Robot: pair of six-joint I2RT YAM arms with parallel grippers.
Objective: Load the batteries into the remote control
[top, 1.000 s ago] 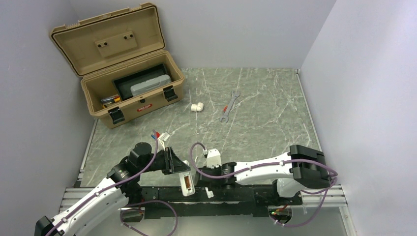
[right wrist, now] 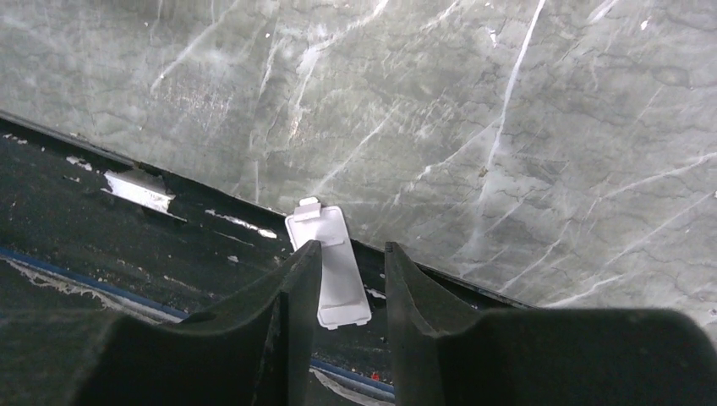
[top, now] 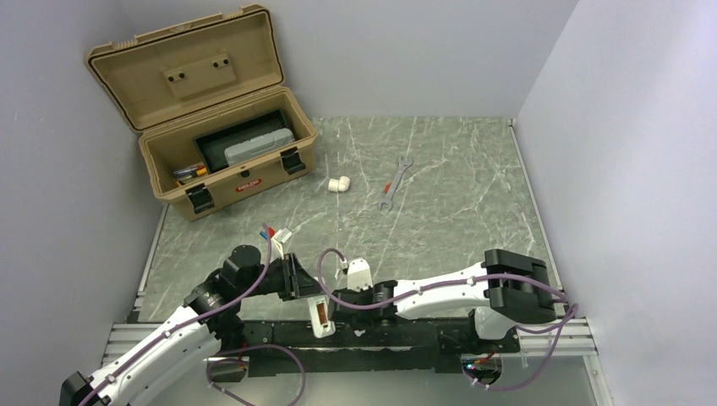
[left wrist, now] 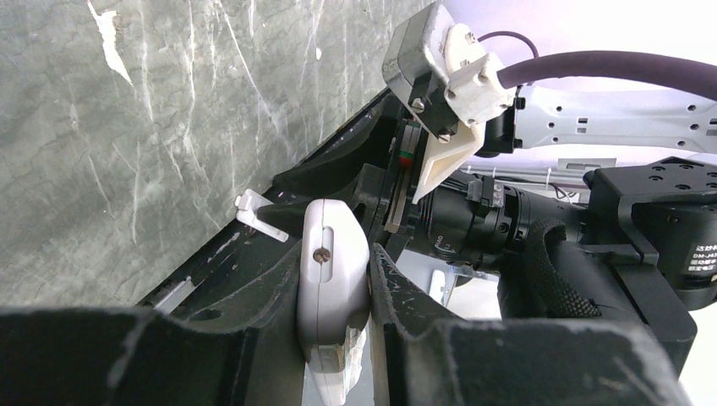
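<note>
My left gripper (top: 313, 289) is shut on the white remote control (top: 322, 326), which reaches over the table's front edge. In the top view its open battery bay shows something reddish-brown inside; I cannot tell how the batteries sit. The left wrist view shows the remote (left wrist: 332, 254) end-on between the fingers. A white battery cover (right wrist: 340, 275) lies on the dark front strip, beneath my right gripper, which stands part open. Its fingers appear on either side of the cover, the left one overlapping it in view, and nothing is held.
An open tan toolbox (top: 228, 182) stands at the back left with a grey case (top: 258, 146) inside. A white pipe elbow (top: 339, 184) and a wrench (top: 396, 183) lie on the marble tabletop. The right third of the table is clear.
My right gripper has shifted slightly left, closer to the remote, and now covers most of the battery cover in the top view. The left arm and remote stayed still.
</note>
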